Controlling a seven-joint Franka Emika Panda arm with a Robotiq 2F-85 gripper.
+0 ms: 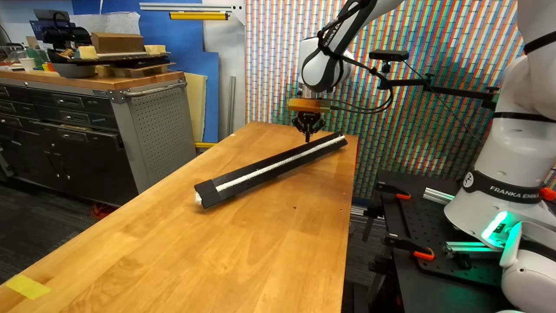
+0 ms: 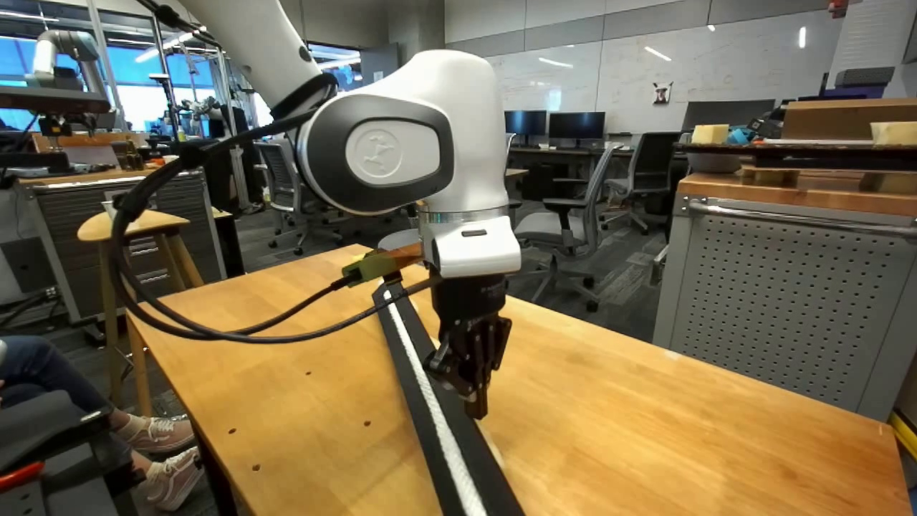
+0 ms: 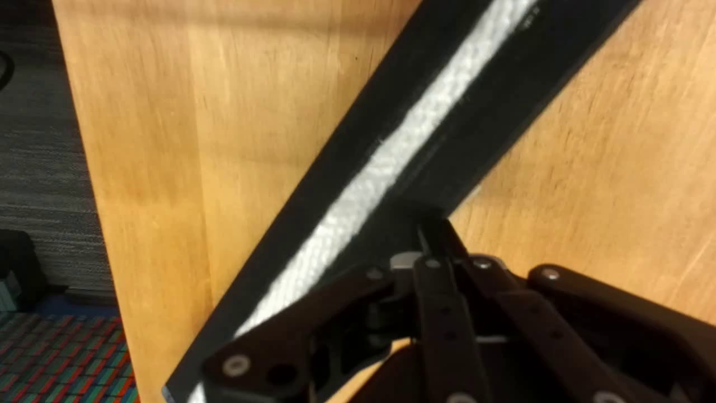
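A long black board (image 1: 276,174) with a white rope-like strip (image 1: 260,170) along its middle lies slantwise on the wooden table. Its near end in exterior view 1 has a black cover over the strip, and a bit of white pokes out beyond it. My gripper (image 1: 307,140) is shut, nothing visible between its fingers, and points down by the board's long edge on the far side in that view. In exterior view 2 the fingertips (image 2: 477,408) show at the board's right edge. The wrist view has the gripper over that edge, off the white strip; contact cannot be told.
Bare table (image 1: 250,250) spreads wide on the near side of the board. The table's far end and right edge lie close to the board's far end. A grey cabinet (image 1: 156,120) stands left, and the robot's base (image 1: 500,203) is on the right.
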